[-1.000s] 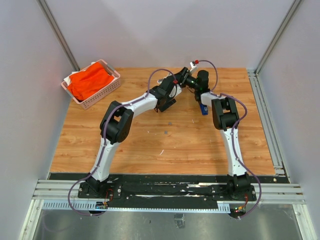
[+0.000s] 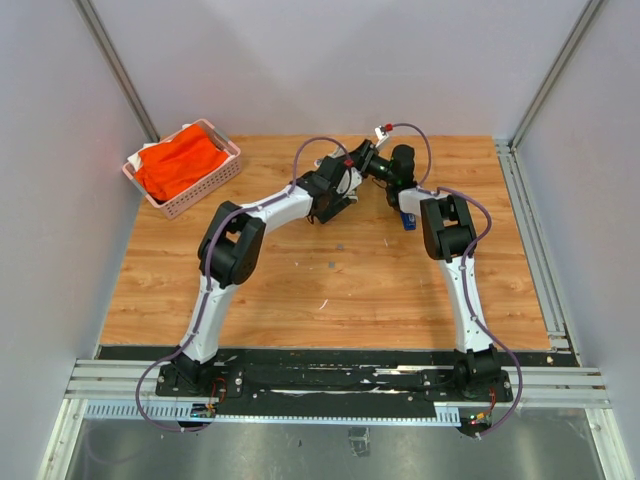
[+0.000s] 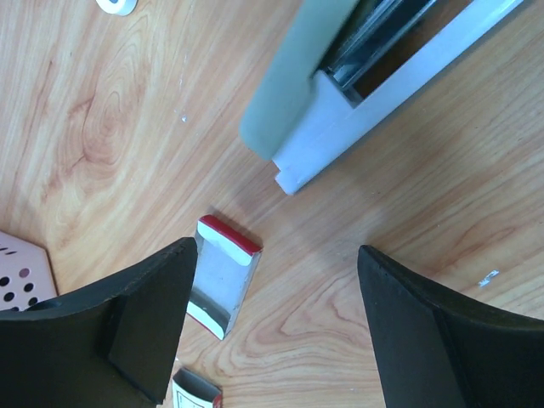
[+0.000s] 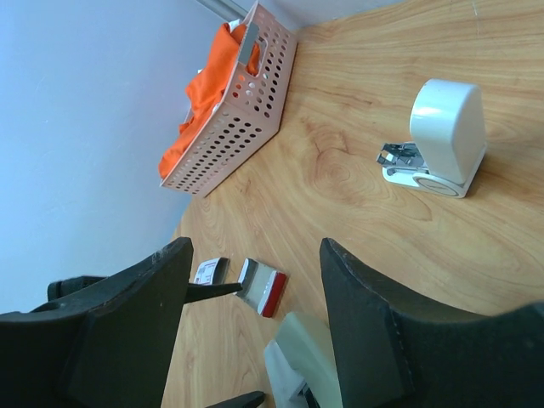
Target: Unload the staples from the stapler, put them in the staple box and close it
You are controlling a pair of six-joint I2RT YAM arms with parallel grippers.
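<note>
The light stapler [image 3: 391, 93] lies opened up in the left wrist view, its dark channel showing, just above my left gripper, whose fingers stand apart with a small red-edged staple pack on the wood between them. In the right wrist view the stapler's pale end [image 4: 306, 353] sits low between and beyond the fingers of my right gripper, which stand apart. From above, both grippers meet over the stapler at the back middle and largely hide it. I cannot tell whether staples are in the channel.
A basket with orange cloth [image 2: 185, 160] stands back left. Small staple packs [image 3: 223, 276] lie near the stapler. A white device [image 4: 446, 136] stands on the wood, and a blue box [image 2: 409, 221] lies beside the right arm. The front table is mostly clear.
In the top view my right gripper has shifted slightly left and down since one second ago. The left arm looks almost unchanged.
</note>
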